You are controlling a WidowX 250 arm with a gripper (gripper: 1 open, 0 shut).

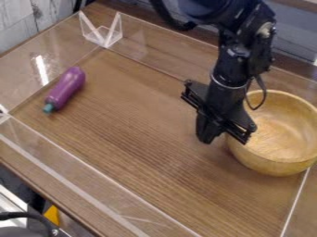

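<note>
My black gripper point(209, 135) is low over the wooden table, at the left edge of a large tan bowl point(279, 139). Its fingertips are close together, with nothing visible between them. Whether they touch the bowl is unclear. The arm hides part of the bowl's left side.
A purple eggplant-like object point(65, 90) with a green tip lies at the left. A clear plastic V-shaped piece point(99, 28) stands at the back left. The middle and front of the table point(136, 157) are clear.
</note>
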